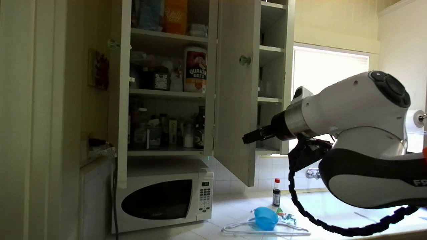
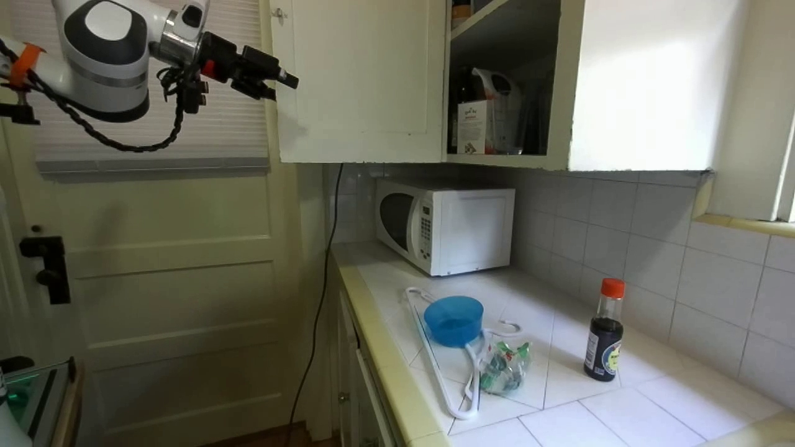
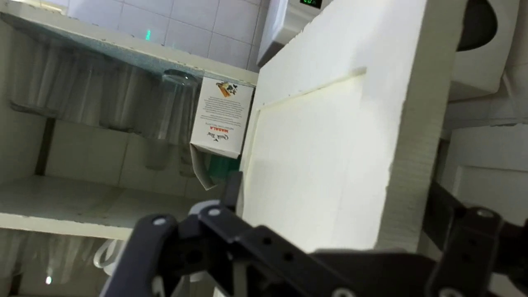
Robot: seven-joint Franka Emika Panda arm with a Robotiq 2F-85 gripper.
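Note:
My gripper is open, one finger (image 3: 231, 190) on each side of the white cabinet door (image 3: 321, 163) in the wrist view. Whether either finger touches the door cannot be told. In exterior view 1 the gripper (image 1: 250, 137) overlaps the lower part of that door (image 1: 236, 100), which stands ajar with a green knob (image 1: 245, 60). Exterior view 2 has the gripper (image 2: 287, 85) in front of the door's panel (image 2: 365, 74), at its left edge. Behind the door are shelves with glasses (image 3: 170, 109) and a white tea box (image 3: 222, 116).
Below the cupboards, a microwave (image 1: 164, 200) stands on the counter. A blue bowl (image 2: 454, 320), a white hanger (image 2: 440, 372), a crumpled wrapper (image 2: 505, 366) and a red-capped sauce bottle (image 2: 604, 335) lie or stand nearby. The left cupboard (image 1: 168, 94) is open and full.

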